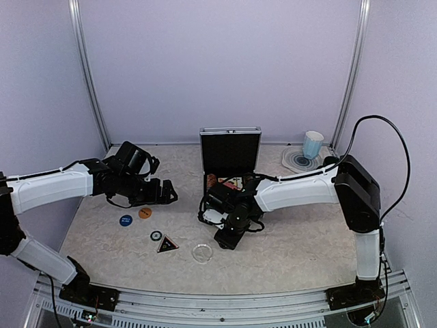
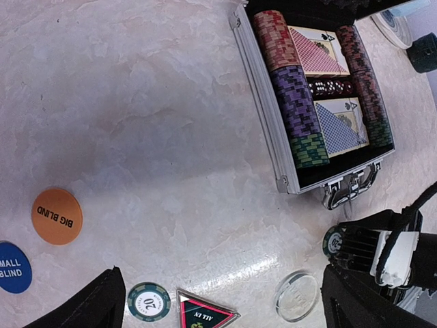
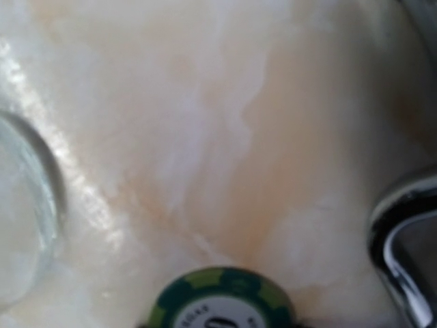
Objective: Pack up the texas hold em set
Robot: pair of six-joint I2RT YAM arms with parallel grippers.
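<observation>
An open silver case [image 2: 287, 179] holds chip stacks, cards [image 2: 341, 126] and dice. My left gripper [image 1: 164, 192] stands open over the table; below it lie the small blind [image 2: 13, 268] and big blind [image 2: 57, 215] buttons, a 20 chip [image 2: 149, 301], an all-in triangle [image 2: 205, 311] and a clear disc [image 2: 295, 297]. My right gripper [image 1: 227, 238] is low in front of the case, at a green chip [image 3: 222, 294] near the case handle [image 3: 399, 225]; its fingers are hidden, so its grip is unclear.
A stack of plates [image 1: 293, 160] with a pale blue cup [image 1: 313, 143] stands at the back right, beside a dark round object. The table is clear left of the case and at the front right.
</observation>
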